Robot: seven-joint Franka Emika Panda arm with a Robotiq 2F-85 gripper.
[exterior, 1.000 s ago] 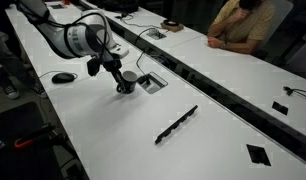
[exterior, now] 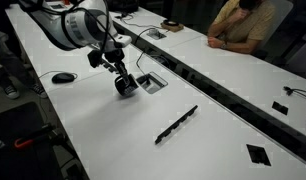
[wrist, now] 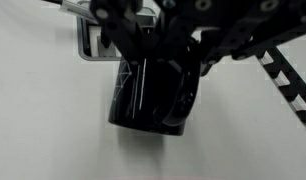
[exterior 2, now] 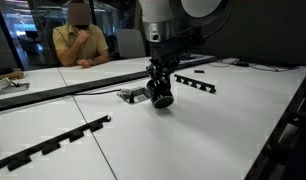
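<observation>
A dark cup (exterior 2: 160, 94) is held tilted on or just over the white table, with one round end facing the camera in exterior view 2. My gripper (exterior 2: 159, 74) is shut on it from above. In exterior view 1 the cup (exterior: 126, 87) sits below the gripper (exterior: 121, 72), close to a grey metal tray (exterior: 157, 88). The wrist view shows the cup's dark, shiny side (wrist: 143, 100) under the fingers, which hide its upper part. Whether the cup touches the table cannot be told.
A long black strip (exterior: 176, 124) lies on the table to the right, and a dark square piece (exterior: 258, 155) lies farther off. A black mouse-like object (exterior: 63, 77) rests by the arm. A person (exterior: 240, 25) sits behind the far table. The front middle of the table is clear.
The cup has tipped in my grip: its pale inside showed in exterior view 1 before, and now a dark side does. The gripper has turned and moved slightly.
</observation>
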